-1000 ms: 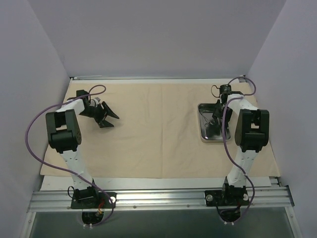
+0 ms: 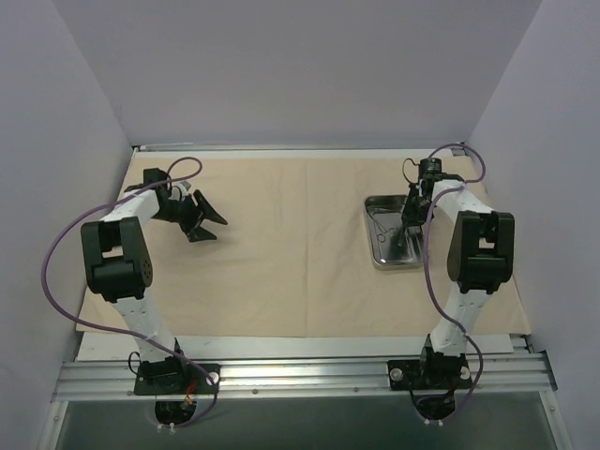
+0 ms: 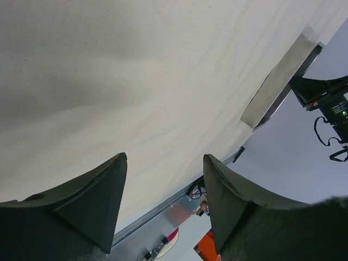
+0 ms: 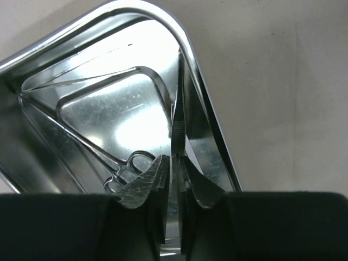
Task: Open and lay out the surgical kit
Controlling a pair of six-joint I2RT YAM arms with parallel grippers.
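Observation:
A steel tray (image 2: pixel 394 263) sits on the cloth at the right, holding scissor-like instruments (image 4: pixel 116 175), a bent instrument and a long slim instrument (image 4: pixel 178 119) along one wall. My right gripper reaches into the tray over that slim instrument, fingertips close together around it; whether it grips firmly is unclear. My left gripper stands open over bare cloth at the left, nothing between its fingers.
The cloth (image 2: pixel 262 244) is clear across the middle and left. Grey walls (image 2: pixel 309 75) bound the workspace at back and sides.
The tray has shifted a little to the left, and the right gripper's fingertips have moved with it. The left arm is nearly unchanged.

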